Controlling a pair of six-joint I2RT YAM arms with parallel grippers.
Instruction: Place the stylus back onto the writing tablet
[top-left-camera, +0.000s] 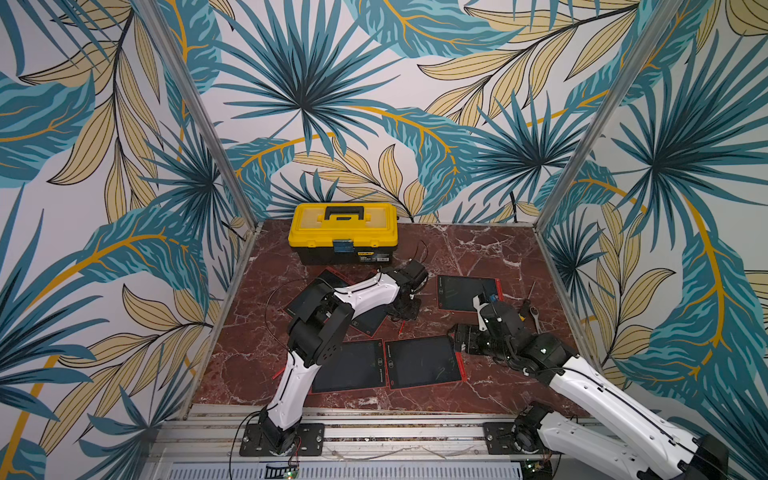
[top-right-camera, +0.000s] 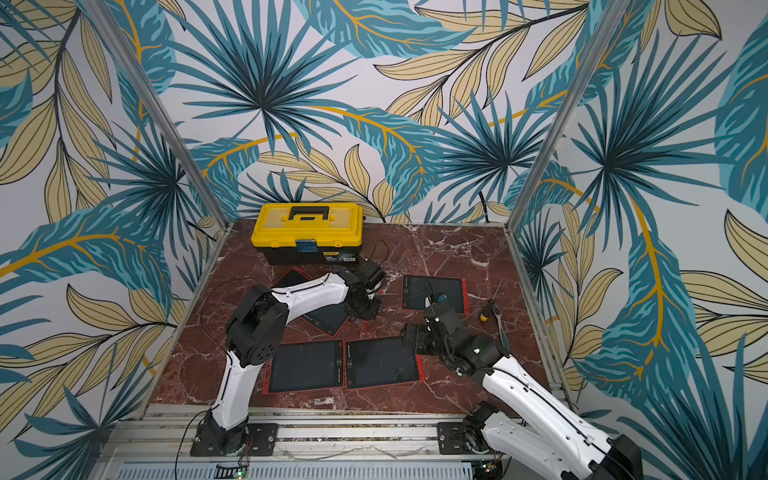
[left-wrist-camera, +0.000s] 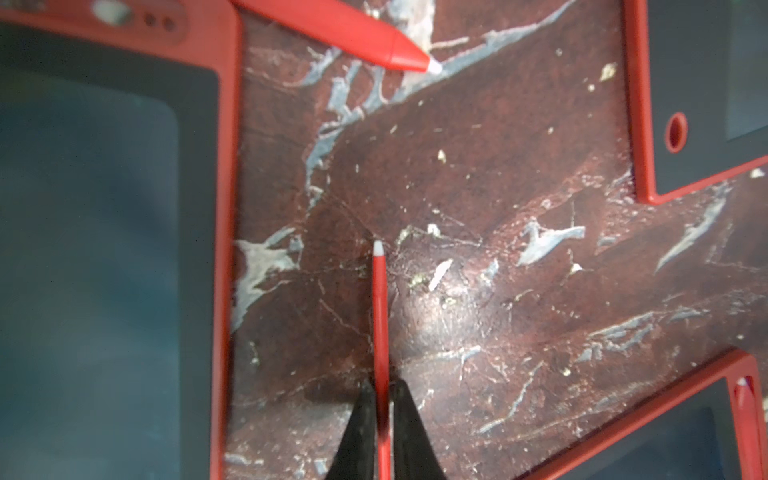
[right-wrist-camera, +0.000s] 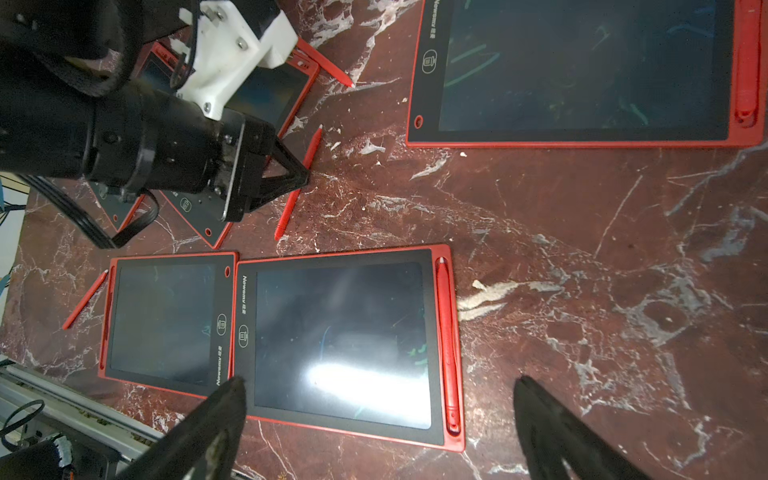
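A red stylus with a pale tip is pinched in my left gripper, shut around it over the marble table. The right wrist view shows that stylus between the left arm's black fingers; whether it touches the table I cannot tell. Beside it lies a tablet with a red frame, partly under the left arm. A second loose red stylus rests by that tablet's corner. My right gripper stands open above the front tablets, nothing between its fingers.
At the front are two adjoining tablets; the right one has its stylus slotted. A loose stylus lies at the far left. Another tablet sits at back right. A yellow toolbox and tools flank the area.
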